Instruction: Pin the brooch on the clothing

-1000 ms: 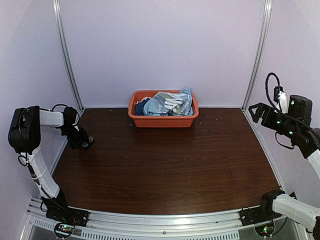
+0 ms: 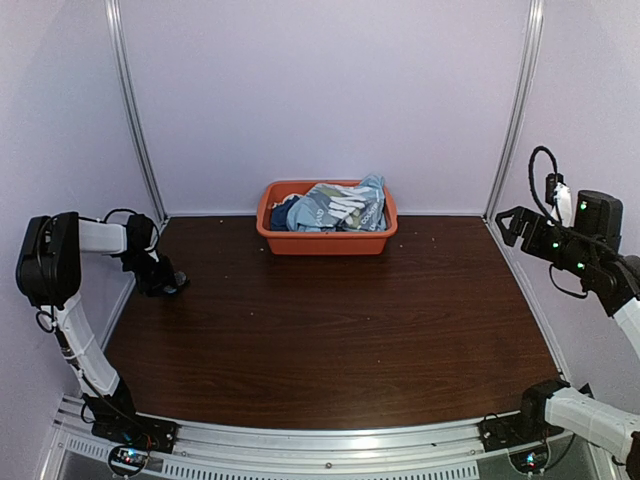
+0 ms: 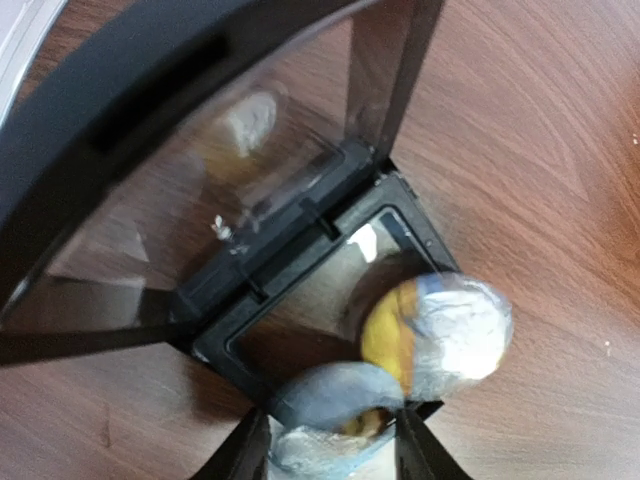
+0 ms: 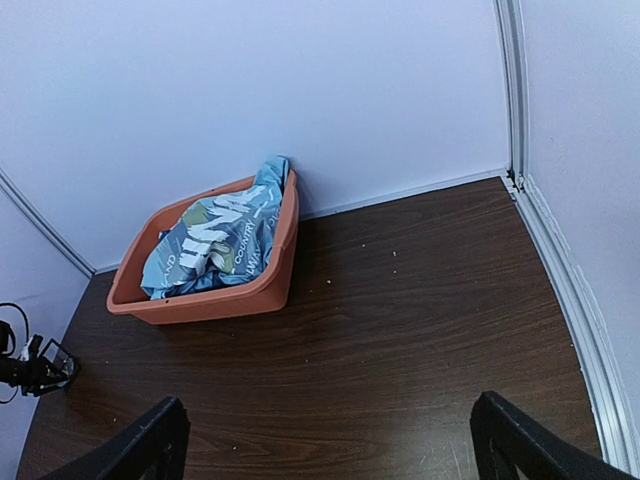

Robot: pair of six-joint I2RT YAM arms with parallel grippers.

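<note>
In the left wrist view, a small black box [image 3: 215, 345] stands on the table with its clear-windowed lid raised. One round, shiny brooch [image 3: 440, 335], yellow and silvery, rests at the box's edge. A second round brooch [image 3: 340, 400], pale blue and glossy, lies between the fingers of my left gripper, which is shut on it. From above, that gripper [image 2: 175, 285] is low at the table's far left. The clothing [image 2: 340, 207], blue with white print, lies bunched in an orange basin [image 2: 325, 244]. My right gripper is open and empty, raised at the right.
The basin stands at the back middle against the white wall. Bare brown tabletop [image 2: 340, 340] fills the middle and front. A metal rail [image 4: 565, 290] runs along the right edge.
</note>
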